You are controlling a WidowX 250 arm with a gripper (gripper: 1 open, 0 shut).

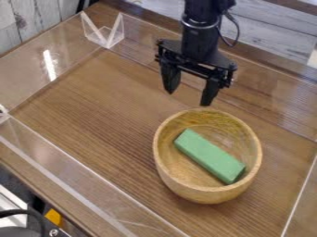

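In the camera view a round light wooden bowl point(177, 181) stands at the lower right of the table, holding a green block point(209, 154) that lies diagonally inside it. My black gripper point(191, 87) hangs above and behind the bowl, its two fingers spread open with nothing seen between them.
The wooden table point(87, 120) is clear in the middle. A clear V-shaped piece point(106, 32) stands at the back left. A pale wall and edge border the back and left side. A small yellow object point(52, 217) shows beyond the lower-left edge.
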